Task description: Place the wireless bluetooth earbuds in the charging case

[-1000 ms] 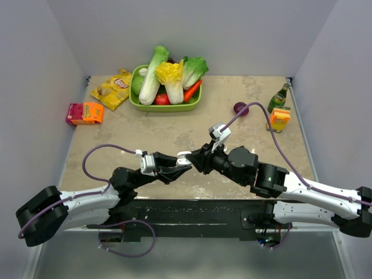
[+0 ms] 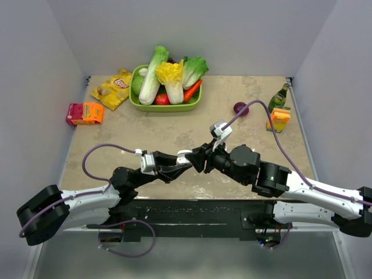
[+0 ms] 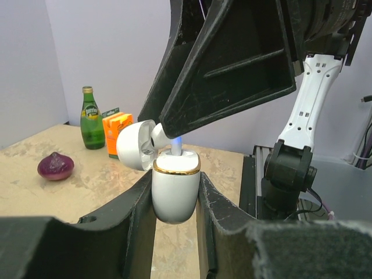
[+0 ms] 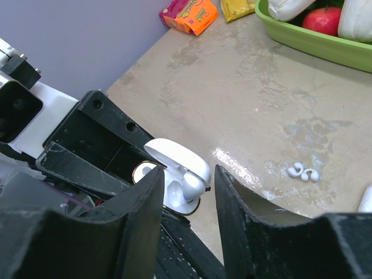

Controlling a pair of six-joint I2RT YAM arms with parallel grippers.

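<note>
The white charging case (image 3: 174, 192) with a gold rim is held upright, lid open, by my left gripper (image 2: 182, 165), which is shut on it. My right gripper (image 2: 199, 156) is just over the case, fingers part open around a white earbud (image 4: 192, 185) at the case's opening. The earbud sits at or in a cavity; whether it is seated or still pinched I cannot tell. A blue light shows at the case in the left wrist view.
Small white curved pieces (image 4: 303, 172) lie on the table. A green vegetable basket (image 2: 139, 104) stands at the back, snack packs at left, an onion (image 2: 240, 108), bottle (image 2: 278, 95) and juice box (image 2: 279, 120) at right.
The right arm has shifted very slightly to the right in the top view; the left arm and case stay in place.
</note>
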